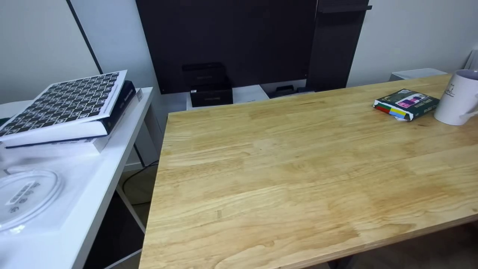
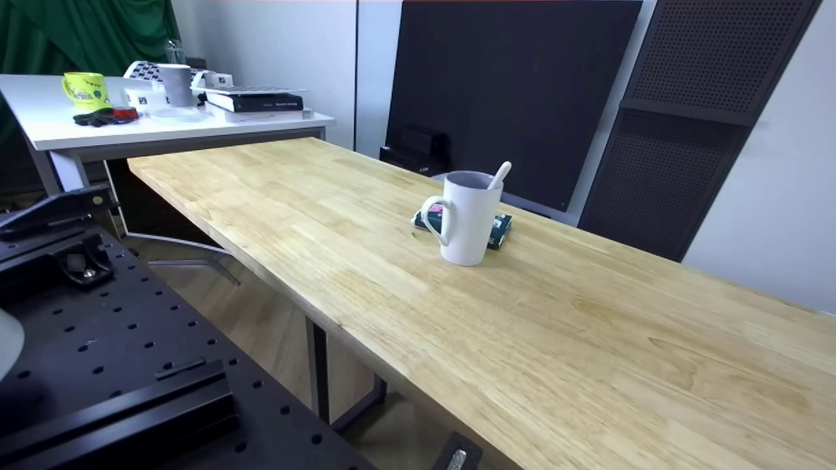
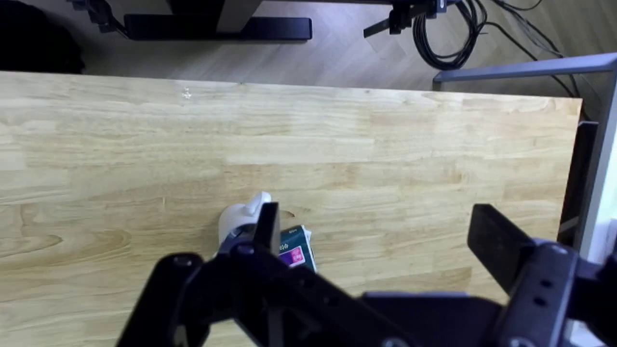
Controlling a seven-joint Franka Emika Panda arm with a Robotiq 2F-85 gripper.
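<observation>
In the wrist view my gripper stands open above the wooden table, its two dark fingers wide apart with nothing between them. A white mug (image 2: 467, 223) is upright on the table with a white spoon-like handle (image 2: 499, 175) sticking out of its top. Right by the mug lies a small dark green box (image 1: 406, 104) with a pink and purple picture, flat on the wood. From above, my left finger hides part of both the mug (image 3: 234, 220) and the box (image 3: 296, 248). Neither exterior view shows the gripper.
Most of the wooden table (image 1: 286, 179) is bare. Beyond a gap at its end stands a white table (image 2: 59, 129) with books (image 2: 255, 102), a grey cup (image 2: 176, 85) and a yellow-green mug (image 2: 87, 90). A black perforated platform (image 2: 149, 344) is at the near left.
</observation>
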